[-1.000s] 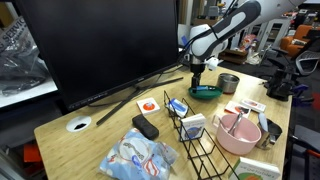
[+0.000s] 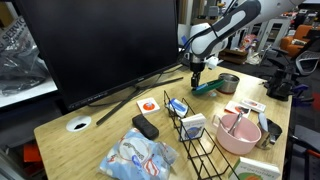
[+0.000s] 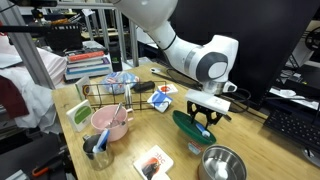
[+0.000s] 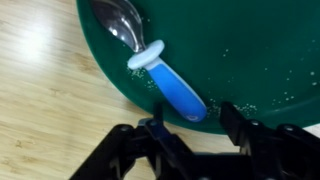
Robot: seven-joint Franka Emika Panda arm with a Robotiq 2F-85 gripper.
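Note:
A green bowl (image 3: 193, 128) stands tilted on the table, its rim sloping down toward the metal pot in exterior view 2. In the wrist view a spoon with a blue and white handle (image 4: 175, 88) lies inside the bowl, its metal head (image 4: 118, 20) at upper left. My gripper is at the bowl's rim, its two black fingers (image 4: 237, 122) apart on either side of the handle's end. Whether the fingers touch the handle or the rim cannot be told. Exterior view 1 has the gripper (image 2: 196, 82) over the bowl (image 2: 209, 87).
A metal pot (image 3: 222, 165) stands close beside the bowl. A pink container (image 2: 238, 133), a black wire rack (image 2: 208, 150) and a plastic bag (image 2: 138, 157) occupy the nearer table. A large black screen (image 2: 115, 45) rises behind. Bare wood (image 2: 85, 140) shows at left.
The green bowl has gone from lying flat to tilted. My arm, above it, has shifted only slightly.

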